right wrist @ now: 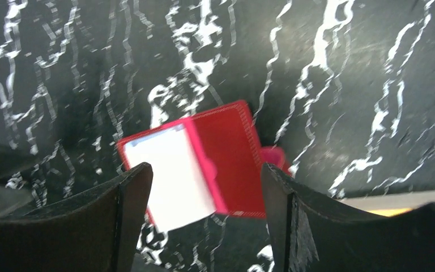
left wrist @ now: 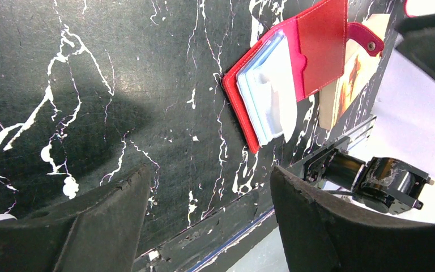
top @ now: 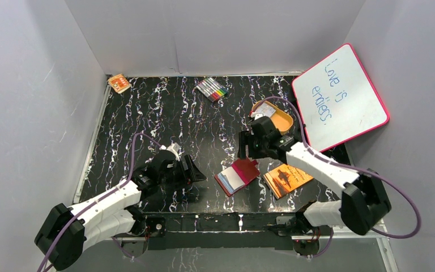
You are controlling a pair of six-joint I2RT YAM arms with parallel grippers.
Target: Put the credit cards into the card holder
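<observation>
The red card holder (top: 248, 168) lies spread on the table, with whitish-blue card sleeves (top: 231, 178) on its left half. In the left wrist view, the sleeves (left wrist: 267, 85) look stacked and slightly curled. A white card (top: 265, 109) rests in the orange tray (top: 284, 120) toward the back. Left of the holder, my left gripper (top: 196, 168) is open, nothing between its fingers. My right gripper (top: 243, 145) stands open above the table at the holder's far edge. The right wrist view shows the holder (right wrist: 229, 153) between and beyond its parted fingers, not gripped.
An orange book (top: 289, 179) lies right of the holder. Several markers (top: 212, 89) sit at the back, an orange packet (top: 119, 83) at the back left. The whiteboard (top: 340, 99) leans at the right. The table's left-middle is free.
</observation>
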